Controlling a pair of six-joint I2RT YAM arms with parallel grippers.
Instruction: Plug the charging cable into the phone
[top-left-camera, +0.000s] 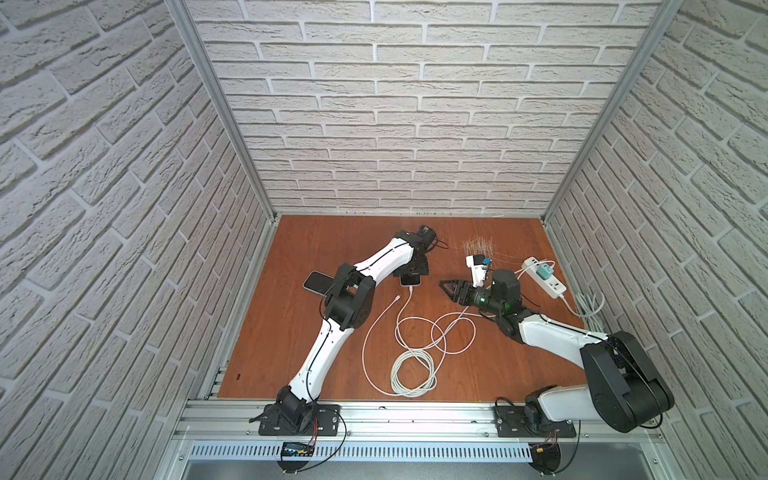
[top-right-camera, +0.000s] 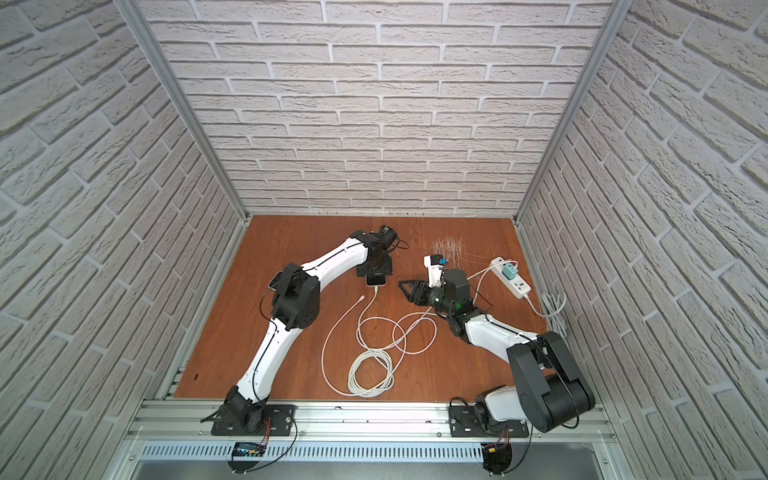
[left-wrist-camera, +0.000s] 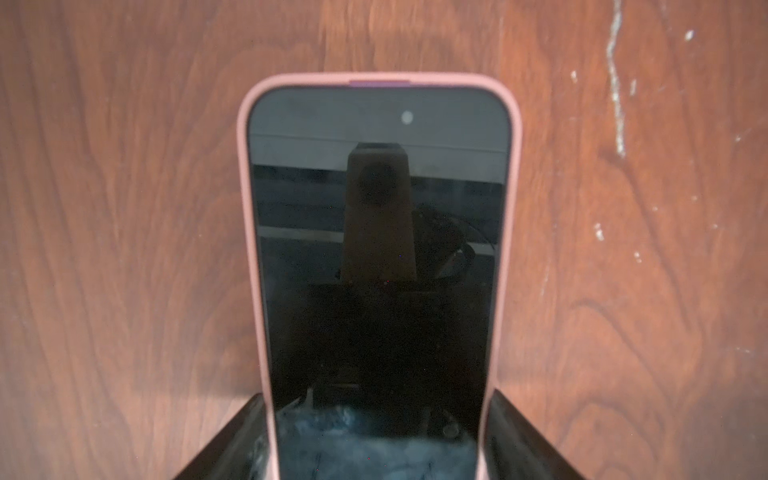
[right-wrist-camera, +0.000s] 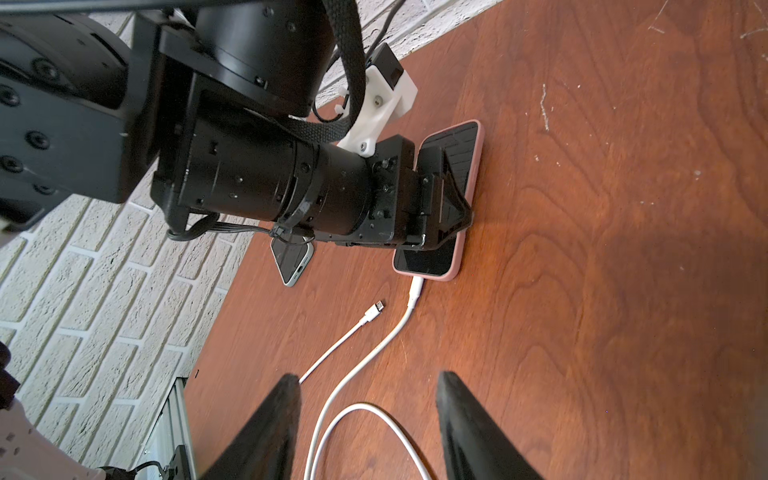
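A phone in a pink case rests on the wooden table with its dark screen up. One white charging cable has its plug at the phone's lower edge, in line with it. My left gripper is shut on the phone, a finger against each long side; in the right wrist view it hides the phone's middle. To the right of the phone, my right gripper is open above the table. Nothing is between its fingers.
A second cable end lies loose left of the plugged one. Another phone lies further left. Coiled cable covers the front middle, and a power strip sits at the right. Bare table lies at the back left.
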